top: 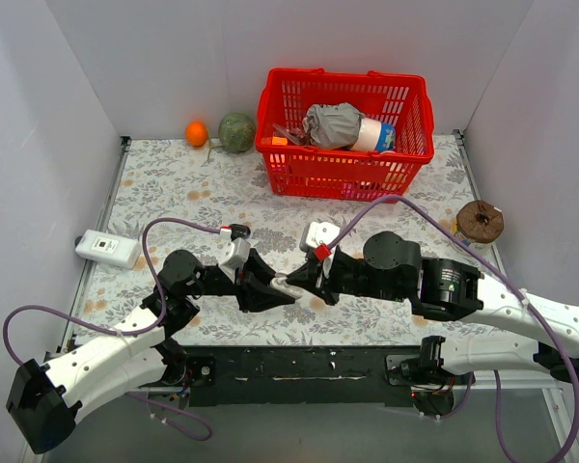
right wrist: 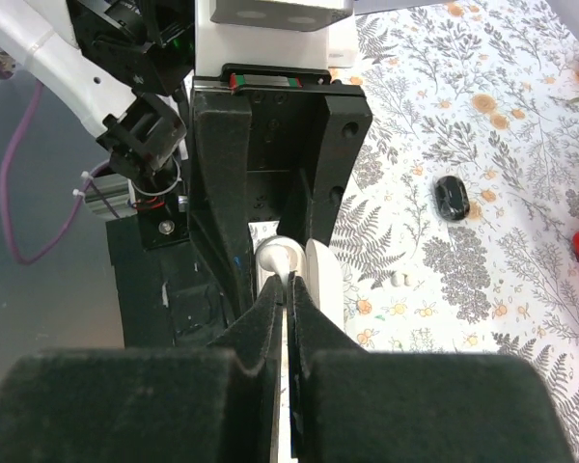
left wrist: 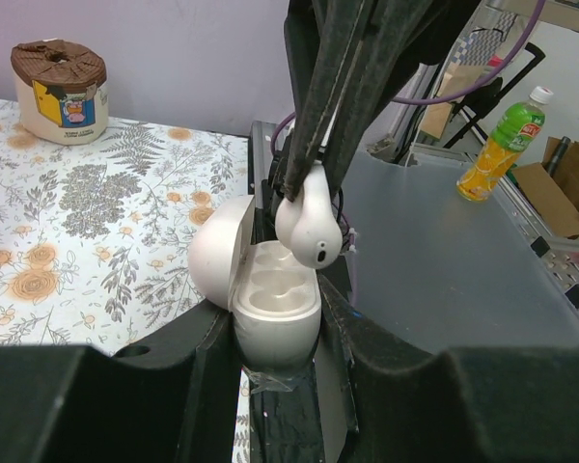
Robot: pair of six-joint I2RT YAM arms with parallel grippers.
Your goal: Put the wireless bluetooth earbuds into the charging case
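My left gripper is shut on the white charging case (left wrist: 276, 313), held above the table with its lid (left wrist: 214, 253) open to the left. Two hollows show inside the case, and I see no earbud seated in them. A white earbud (left wrist: 310, 224) is pinched by its stem between the fingers of my right gripper. Its rounded head hangs at the far end of the open case; whether it touches the rim I cannot tell. From the top view both grippers meet around the case (top: 287, 286), and the earbud is hidden there.
On the table lie a small pale object (right wrist: 399, 279), too small to identify, and a black glossy item (right wrist: 452, 198). Behind stand a red basket (top: 347, 174), a green melon (top: 236, 132) and an orange (top: 196, 133). A white power strip (top: 108, 248) lies at left, a brown-lidded canister (top: 480, 222) at right.
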